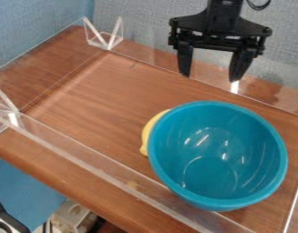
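My black gripper [214, 67] hangs at the top right, above the back of the wooden table, open with nothing between its fingers. Below it, a large blue bowl [218, 155] sits on the right front of the table, empty. A yellow object [148, 133] lies at the bowl's left edge, mostly hidden by it.
The left and middle of the wooden table [90, 91] are bare. Clear plastic walls run along the table's edges, with clear brackets [104, 41] at the back left and left side. A grey-blue wall stands behind.
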